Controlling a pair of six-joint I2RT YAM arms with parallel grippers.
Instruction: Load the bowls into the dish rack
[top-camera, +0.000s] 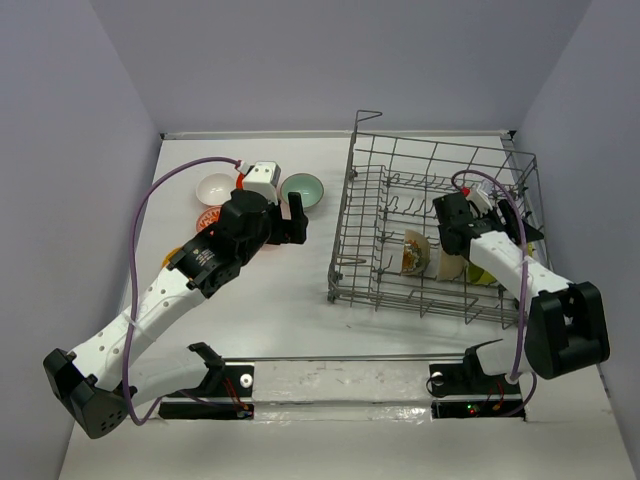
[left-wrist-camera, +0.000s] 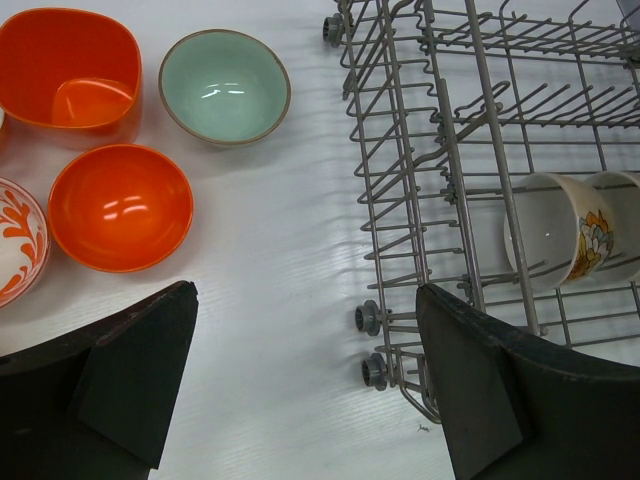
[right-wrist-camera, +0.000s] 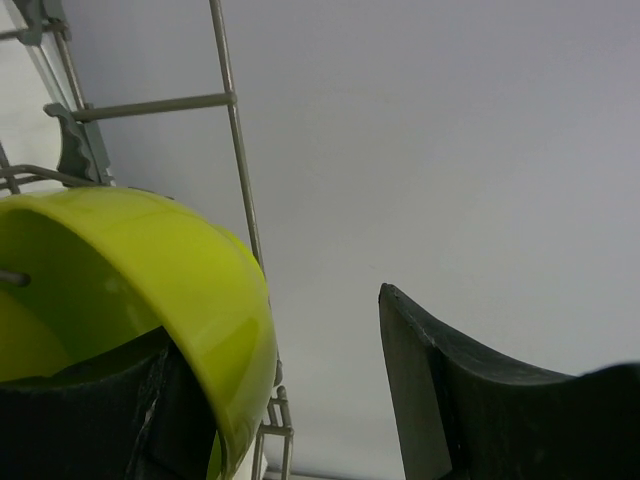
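Note:
In the right wrist view a lime-yellow bowl (right-wrist-camera: 190, 265) stands on its side in the rack. My right gripper is open around that bowl's wall, with one finger inside it and the other outside, clear of it. From the top, the right hand hides much of the bowl. A flower-patterned bowl (top-camera: 415, 253) and a cream bowl (top-camera: 449, 264) also stand in the dish rack (top-camera: 352, 220). On the table lie a green bowl (left-wrist-camera: 225, 86), an orange bowl (left-wrist-camera: 121, 208), a square orange bowl (left-wrist-camera: 70, 62) and a patterned bowl (left-wrist-camera: 18, 240). My left gripper hangs open and empty.
A white bowl (top-camera: 215, 188) rests at the table's back left. Thin wire uprights (right-wrist-camera: 240, 140) of the rack's side stand close to the right gripper, near the grey wall (right-wrist-camera: 450, 200). Bare table (top-camera: 285, 310) lies between the left arm and the rack.

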